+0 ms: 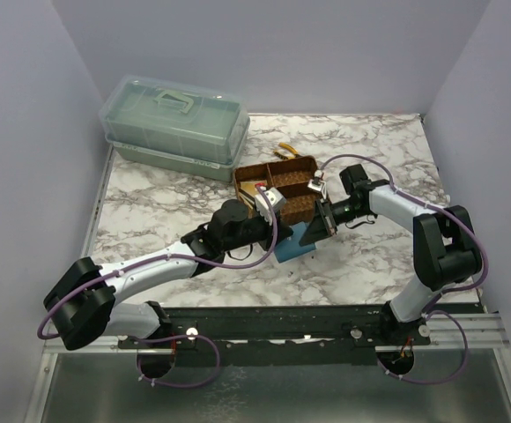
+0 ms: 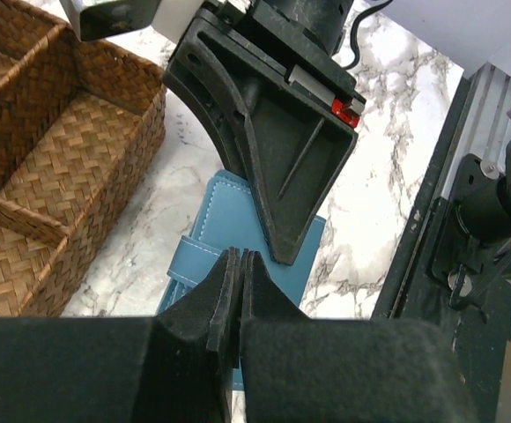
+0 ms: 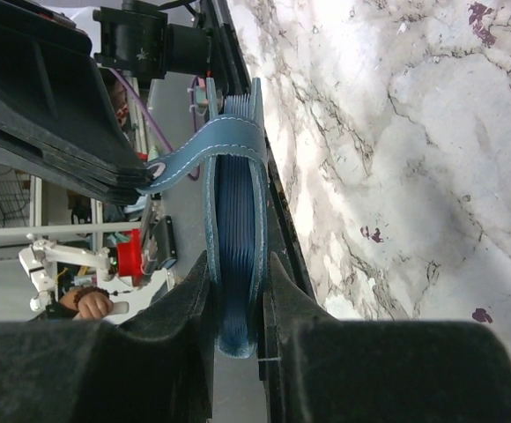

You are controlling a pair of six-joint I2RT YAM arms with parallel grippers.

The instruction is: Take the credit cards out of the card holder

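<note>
A light blue leather card holder (image 1: 293,247) (image 2: 220,211) (image 3: 235,220) hangs over the marble table in front of the basket. My right gripper (image 1: 319,229) is shut on it; in the right wrist view it is seen edge-on, with a stack of cards between its covers and a strap running off the top toward the left gripper. My left gripper (image 1: 273,229) is shut at the holder's strap side; whether the strap's end is between its fingertips I cannot tell clearly.
A woven basket (image 1: 269,176) (image 2: 62,220) with compartments sits behind the holder. A translucent lidded box (image 1: 172,119) is at the back left, and pliers (image 1: 286,150) lie behind the basket. The marble is clear at front left and right.
</note>
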